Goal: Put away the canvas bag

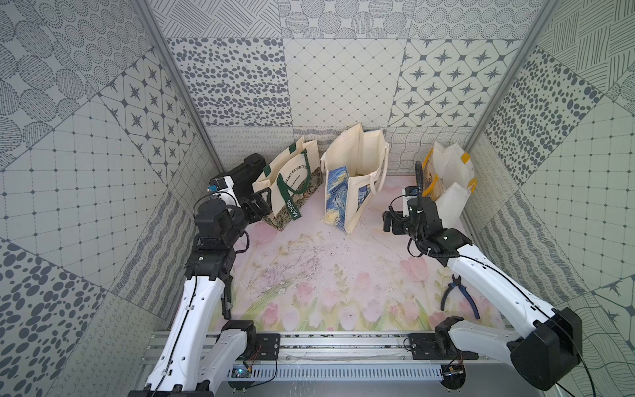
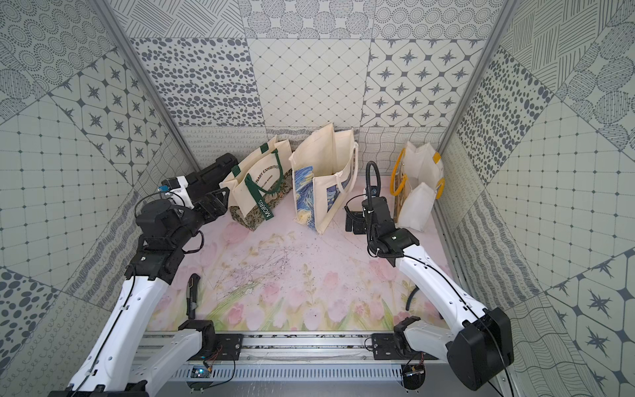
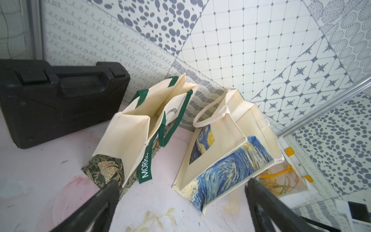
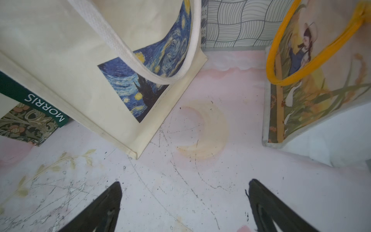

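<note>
Three canvas bags stand along the back wall: a green-handled Morris bag, a Starry Night bag with white handles in the middle, and a yellow-handled bag at the right. My left gripper is open above the left side, by the Morris bag, with nothing between its fingers. My right gripper is open in front of the gap between the middle and right bags, facing the Starry Night bag's hanging handle, apart from it.
A black case lies at the back left beside the Morris bag. Pliers lie at the front right and a dark tool at the front left. The front middle of the table is clear.
</note>
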